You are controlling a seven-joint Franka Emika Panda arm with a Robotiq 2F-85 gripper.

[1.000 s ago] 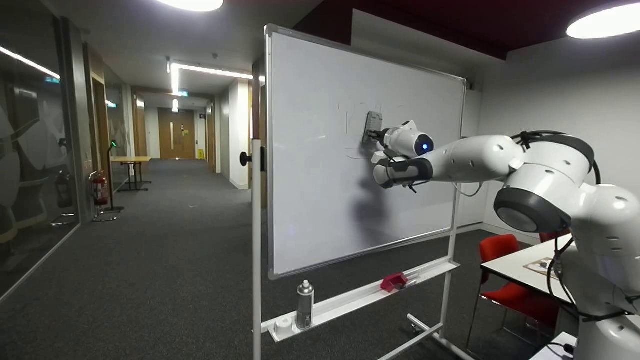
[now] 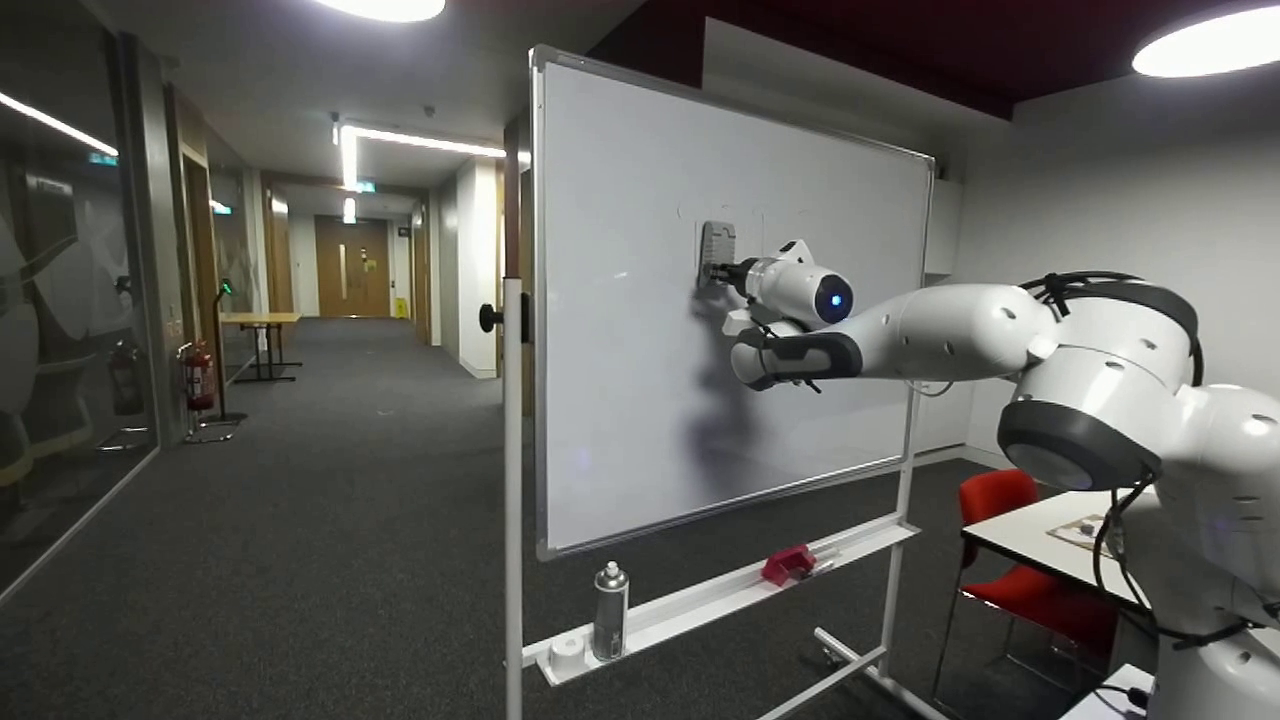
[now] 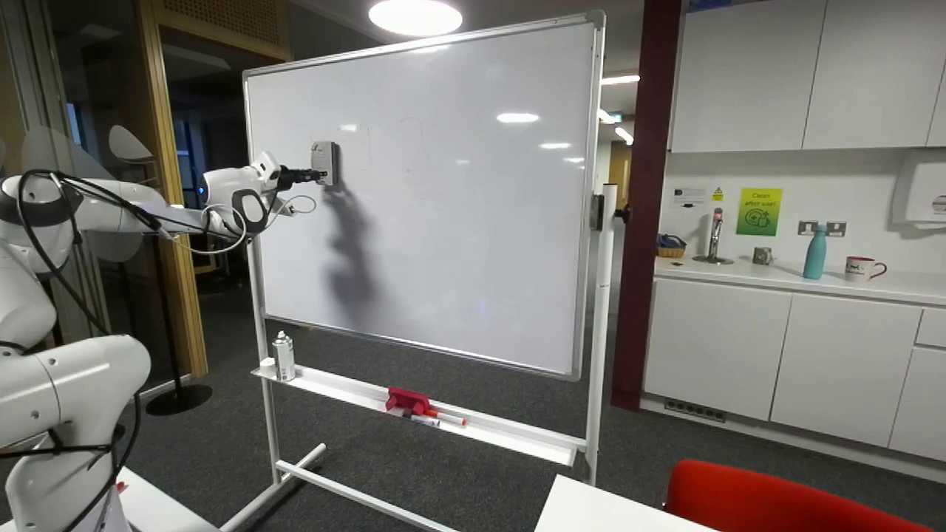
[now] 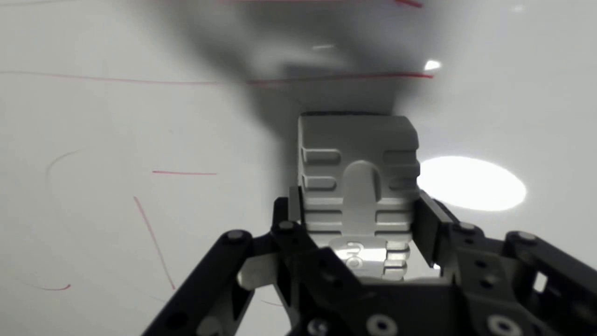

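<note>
A grey ribbed whiteboard eraser [image 4: 358,145] sits between the fingers of my gripper, which is shut on its lower half. In exterior view 1 the eraser [image 2: 717,245] stands upright against the whiteboard [image 2: 636,408], and my gripper [image 2: 720,274] comes at it from the right. Exterior view 2 has the eraser [image 3: 324,162] at the board's upper left. Thin red pen lines show in the wrist view: a long line [image 4: 140,81] above the eraser, a short dash [image 4: 184,173] and a slanted stroke [image 4: 154,241] to its left. The eraser's wiping face is hidden.
On the tray [image 3: 505,443] below the board stand a spray can [image 3: 284,356], a red holder [image 3: 408,400] and some markers [image 3: 449,417]. A red chair [image 2: 998,492] and a table are near the arm. The board's lower half is clear.
In exterior view 1 the gripper and eraser have moved left along the board. The eraser was slightly tilted and now stands straighter. Some faint marks near it no longer show.
</note>
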